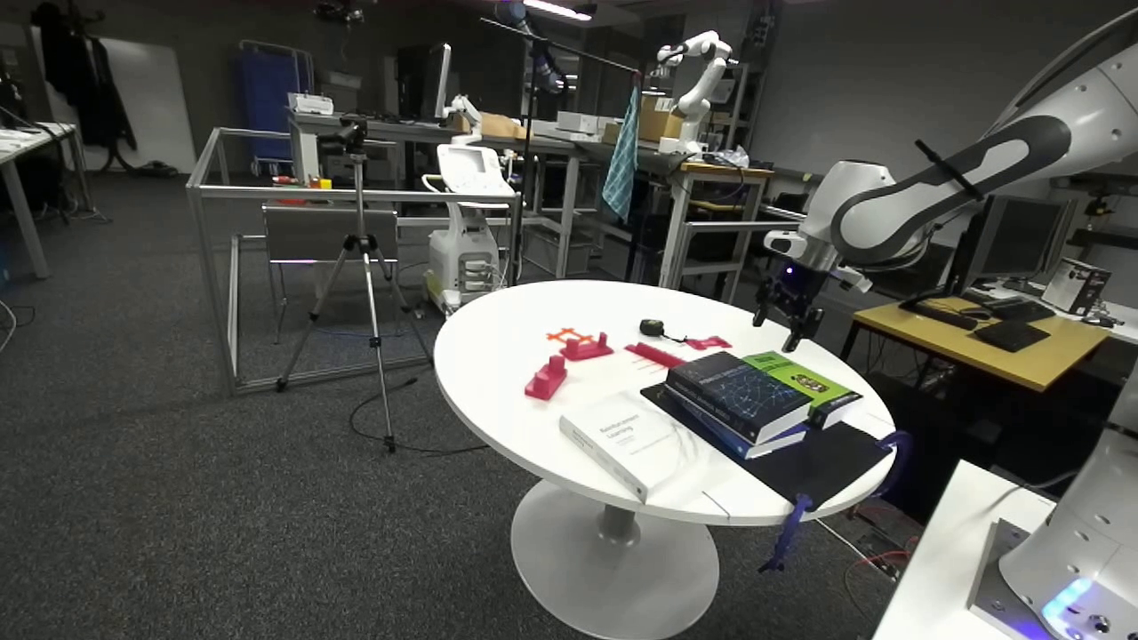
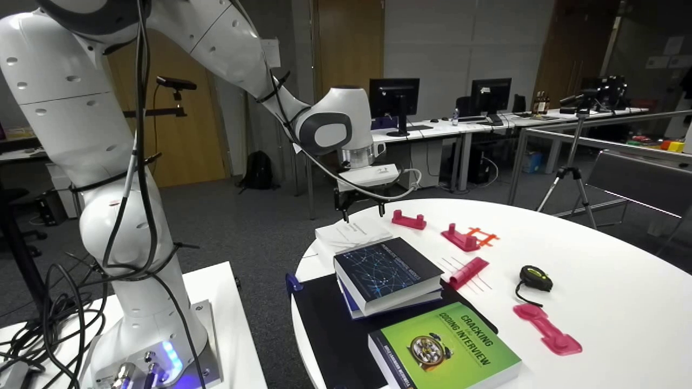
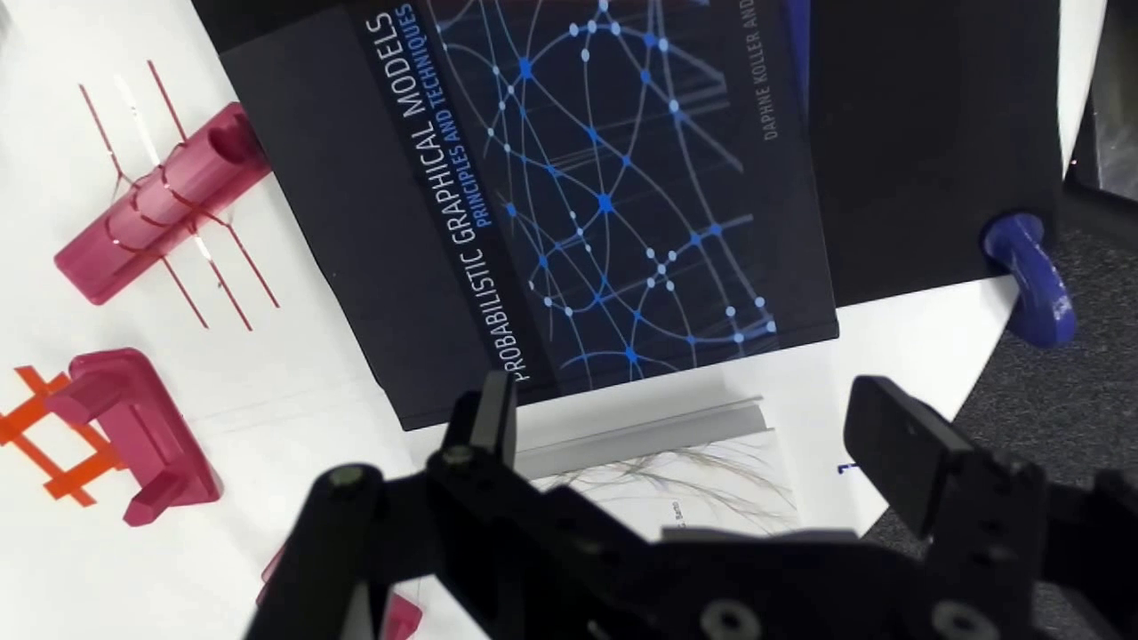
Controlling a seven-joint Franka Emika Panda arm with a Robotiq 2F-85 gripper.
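My gripper is open, and its gap is empty. In the wrist view a dark book with a blue network pattern (image 3: 640, 203) lies beyond the fingers, with a white book (image 3: 683, 491) partly hidden behind the gripper below it. From exterior view 2, the gripper (image 2: 363, 214) hangs above the white book (image 2: 353, 234), near the dark book (image 2: 389, 269), which rests on a blue book (image 2: 353, 303). A green book (image 2: 447, 350) lies beside that stack. In exterior view 1 the gripper (image 1: 775, 329) appears behind the books.
Underneath the stack, a black mat (image 2: 324, 330) reaches the table edge, held by blue clamps (image 1: 789, 533). Pink parts (image 2: 468, 272), an orange lattice (image 2: 483, 237) and a tape measure (image 2: 536, 277) are scattered nearby. In exterior view 2 the right edge of the white round table (image 2: 636, 292) is bare.
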